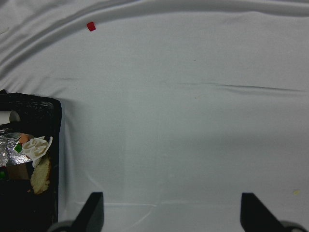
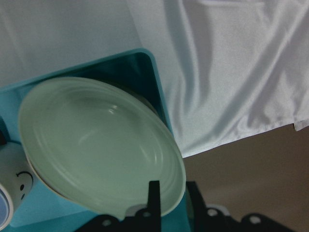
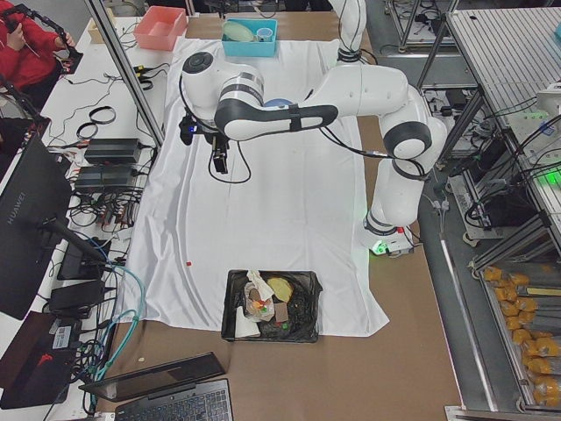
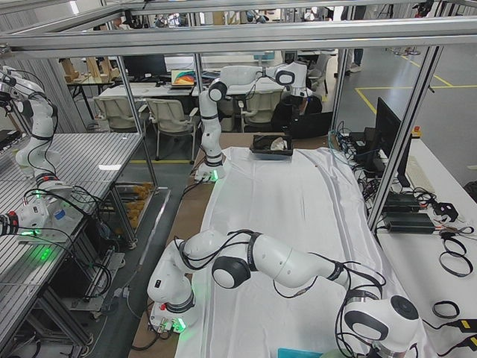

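Observation:
A pale green plate (image 2: pixel 96 140) lies tilted in the blue bin (image 2: pixel 145 67), beside a white cup (image 2: pixel 12 181) with a printed face. My right gripper is at the plate's rim, its fingers a narrow way apart; whether the rim is between them is unclear. In the left wrist view my left gripper stands open over the white cloth with nothing between its fingers. A black tray (image 3: pixel 307 316) of scraps, foil and crumpled paper lies at the near end of the cloth.
A small red piece (image 1: pixel 91 26) lies on the cloth. A pink bin (image 3: pixel 162 26) stands beyond the cloth, left of the blue bin. The middle of the cloth is largely clear below the left arm.

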